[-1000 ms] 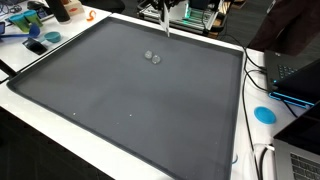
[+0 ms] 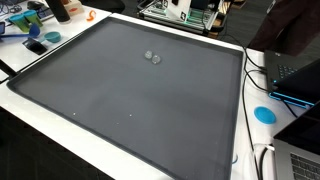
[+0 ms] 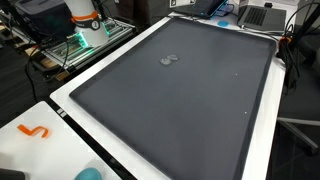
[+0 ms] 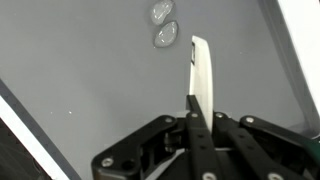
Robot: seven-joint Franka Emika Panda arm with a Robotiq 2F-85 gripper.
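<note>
Two small clear, glassy pieces (image 4: 163, 24) lie close together on a grey board (image 4: 85, 80). Exterior view 1 has the same pair of clear pieces (image 2: 152, 57) near the board's far edge, and exterior view 2 has the clear pieces (image 3: 168, 60) on bare grey surface. In the wrist view my gripper is shut, its narrow white tip pointing just to the right of the pieces, apart from them in the picture. Nothing clearly shows between the fingers. Only a white part of the gripper (image 2: 181, 10) appears at the top of exterior view 1.
Most of the board is empty, with a few tiny light specks. A blue disc (image 2: 265, 115) and laptops (image 2: 297, 160) sit beyond its right side. Cups, an orange item (image 2: 91, 15) and other clutter stand at the upper left.
In exterior view 1 the white gripper end has moved up and to the right, away from above the board's far edge. The clear pieces have stayed put.
</note>
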